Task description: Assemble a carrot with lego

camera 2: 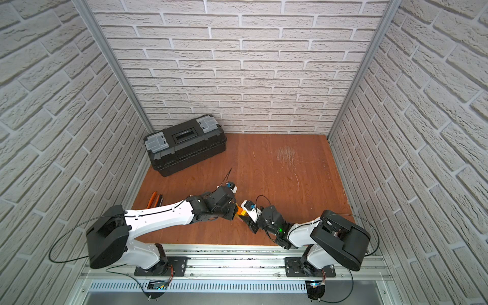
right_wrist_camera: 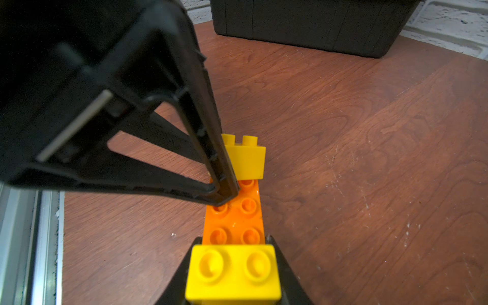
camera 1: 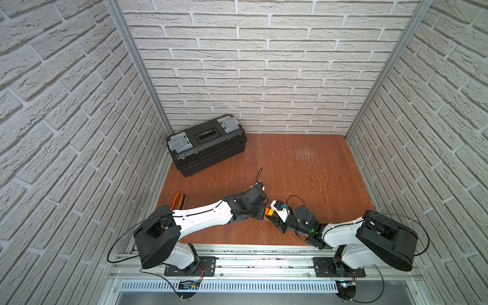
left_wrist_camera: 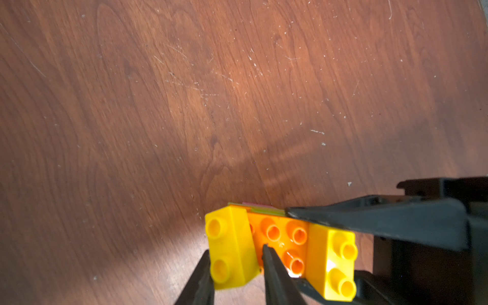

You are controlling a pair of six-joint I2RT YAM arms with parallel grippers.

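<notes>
An orange studded brick (left_wrist_camera: 274, 239) carries a yellow brick at each end, one (left_wrist_camera: 228, 246) at left and another (left_wrist_camera: 330, 261) at right in the left wrist view. My left gripper is shut on the yellow brick at the left. My right gripper's dark fingers (left_wrist_camera: 386, 221) are shut on the yellow brick at the right, from above and below in the left wrist view. In the right wrist view the same assembly runs away from the camera, with yellow pieces at both ends. Both grippers hold it over the front middle of the table.
A black toolbox (camera 1: 206, 147) sits at the back left of the wooden table. Orange and black tools (camera 1: 177, 200) lie at the left edge, beside my left arm. The back right of the table is clear.
</notes>
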